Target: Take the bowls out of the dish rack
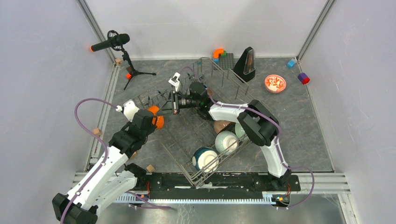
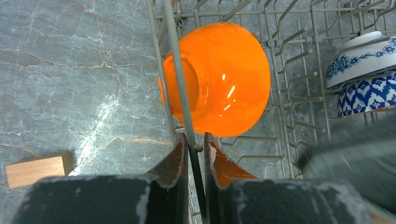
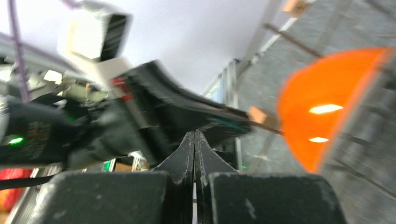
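Observation:
In the left wrist view, a glossy orange bowl (image 2: 229, 79) rests on its side in the wire dish rack (image 2: 280, 107), its base toward the outer rail. My left gripper is shut on that rail (image 2: 183, 88), with the wire running between its fingers. Inside the rack, my right gripper is shut with nothing showing between its fingertips; the orange bowl (image 3: 322, 102) shows beside it in the right wrist view. From above, the right gripper (image 1: 159, 112) is close to the orange bowl (image 1: 158, 122); whether they touch I cannot tell.
Several bowls remain in the rack, including a dark blue and white one (image 1: 203, 159) and a pale green one (image 1: 226, 142). A red-patterned dish (image 1: 275, 83) lies on the floor to the right. A microphone stand (image 1: 133, 70) stands back left.

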